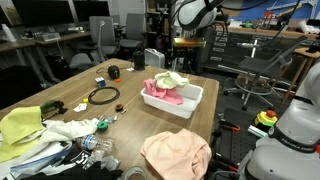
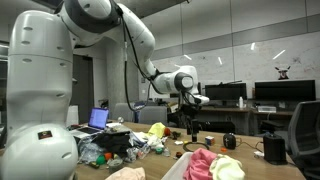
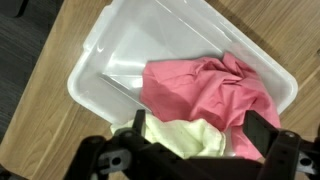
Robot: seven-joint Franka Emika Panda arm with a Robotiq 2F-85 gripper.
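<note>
In the wrist view my gripper stands open above a white bin, its two dark fingers [image 3: 262,133] wide apart with nothing held between them. A pink cloth [image 3: 200,88] lies crumpled in the bin, and a pale yellow cloth [image 3: 180,138] lies partly over it. The white bin [image 1: 184,108] rests on the right part of the table in exterior view 1, with the pale cloth [image 1: 170,80] heaped on the pink one [image 1: 166,96]. My arm can be made out in the exterior views.
A peach cloth [image 1: 176,155] lies crumpled in front of the bin. White, yellow and dark cloths, a clear bottle [image 1: 98,143] and a cable coil [image 1: 102,96] occupy the table's left side. Bare wood shows mid-table.
</note>
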